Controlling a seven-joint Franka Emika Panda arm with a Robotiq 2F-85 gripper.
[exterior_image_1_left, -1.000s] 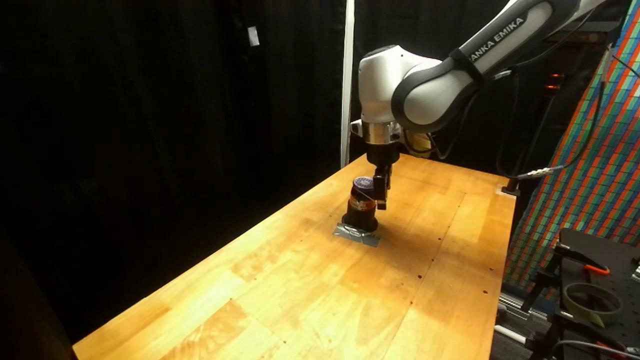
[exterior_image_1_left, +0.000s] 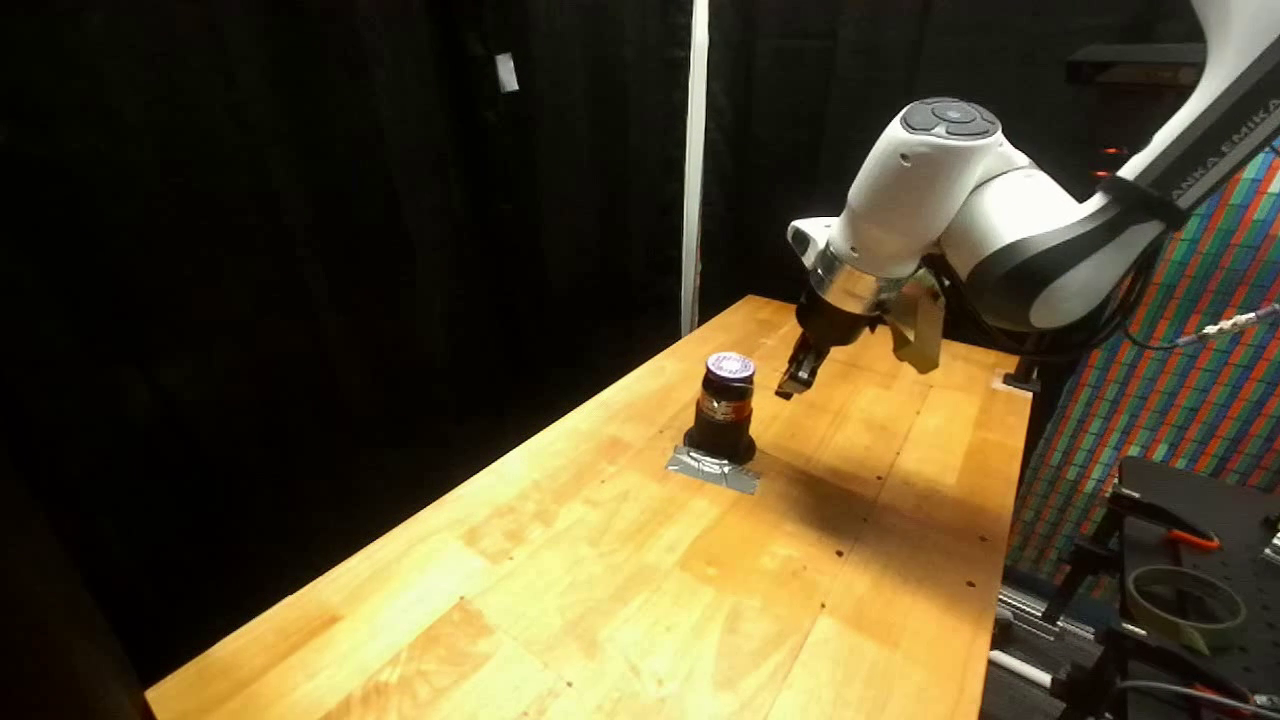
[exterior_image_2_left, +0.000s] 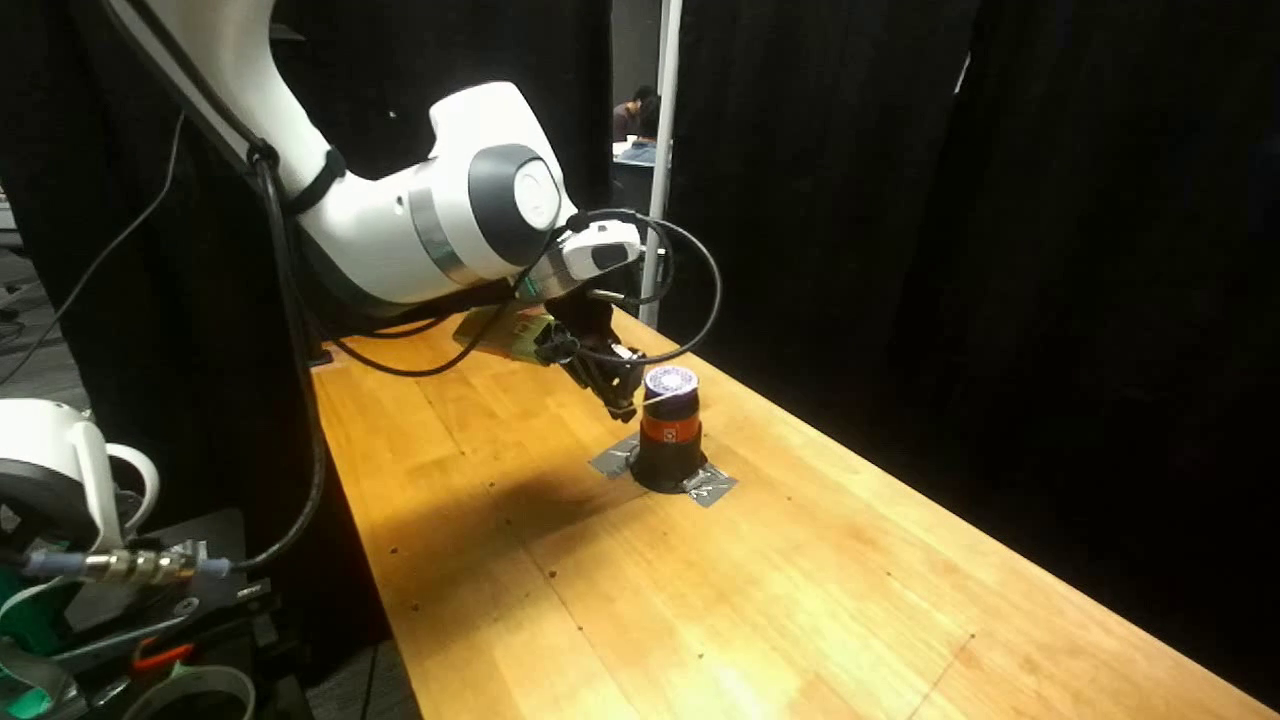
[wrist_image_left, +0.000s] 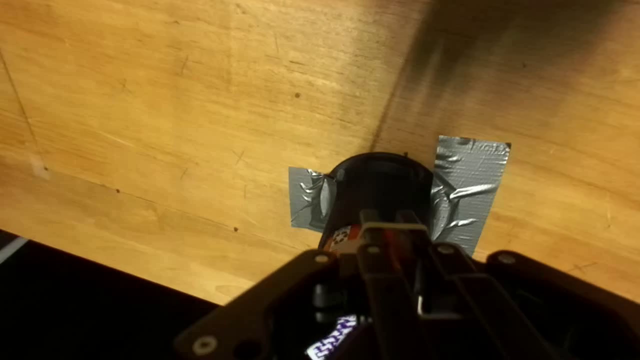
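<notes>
A dark jar with a white-and-purple patterned lid (exterior_image_1_left: 731, 366) and an orange-red label stands upright in a black round base (exterior_image_1_left: 720, 444). Silver tape (wrist_image_left: 471, 189) fixes this base to the wooden table. Tilted, my gripper (exterior_image_1_left: 793, 382) hangs above the table beside the jar, apart from it in exterior view 1. In the wrist view the two fingers lie close together, and a pale thin band (wrist_image_left: 393, 226) crosses near their tips. Exterior view 2 shows a pale thin line from the fingertips across the jar just below its lid; whether it touches the jar is unclear.
Bare tabletop (exterior_image_2_left: 780, 576) spreads around the base. Beyond the table's edge, a dark side bench (exterior_image_1_left: 1152, 504) carries clamps and a tape roll (exterior_image_1_left: 1185, 596). Cables (exterior_image_2_left: 708, 324) loop around the arm's wrist. Black curtains hang behind.
In exterior view 1 my gripper has moved right and slightly up, away from the jar. From near vertical it has become tilted. The jar and base stay in place.
</notes>
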